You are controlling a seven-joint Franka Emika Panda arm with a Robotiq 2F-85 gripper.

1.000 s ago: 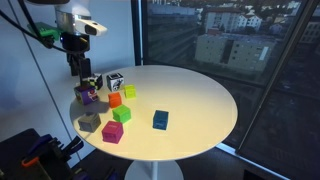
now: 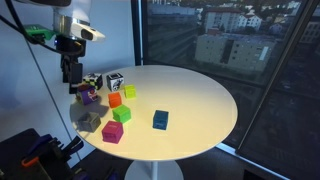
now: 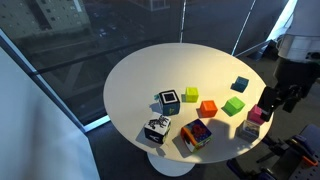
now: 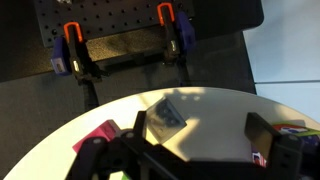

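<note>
My gripper stands open in the wrist view, its two dark fingers wide apart with nothing held between them. A grey block (image 4: 166, 119) lies on the table below, close to the left finger. In exterior view 1 the gripper (image 2: 72, 70) hangs above the table's left edge, clear of the grey block (image 2: 88, 122). Nearby sit a pink block (image 2: 113, 131), a green block (image 2: 122, 114), an orange block (image 2: 115, 100) and a yellow-green block (image 2: 130, 91). A dark blue block (image 2: 160, 120) is set apart toward the middle.
A multicoloured cube (image 3: 196, 134), a black-and-white cube (image 3: 157, 127) and a dark cube with a pale top (image 3: 168, 101) occupy one side of the round white table (image 3: 125, 85). Much of its far right is bare in exterior view 1.
The arm has shifted a little to the left and toward the camera in exterior view 1. All the blocks stay where they were.
</note>
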